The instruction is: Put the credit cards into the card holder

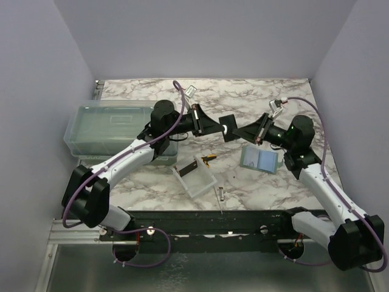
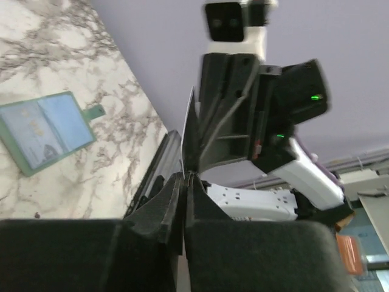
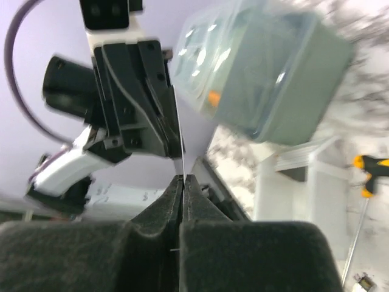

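Observation:
A dark card (image 1: 228, 120) is held roughly flat above the middle of the table, between my two facing grippers. It shows almost edge-on in both wrist views, as a thin pale-edged sheet (image 3: 179, 131). From the right, my right gripper (image 1: 237, 132) is shut on its edge. My left gripper (image 1: 222, 128) has its tips at the card's opposite edge; its fingers (image 2: 152, 213) look close together, and whether they still press the card cannot be made out. The card holder (image 1: 258, 159), green-edged with clear pockets and a side tab, lies open on the table below, at the right.
On the table stands a white tray (image 1: 201, 185) with a dark card (image 1: 187, 168) inside. Beside it lie a yellow-black screwdriver (image 1: 208, 159) and a small metal piece (image 1: 221, 194). A large translucent bin (image 1: 118, 131) fills the left. The back right is clear.

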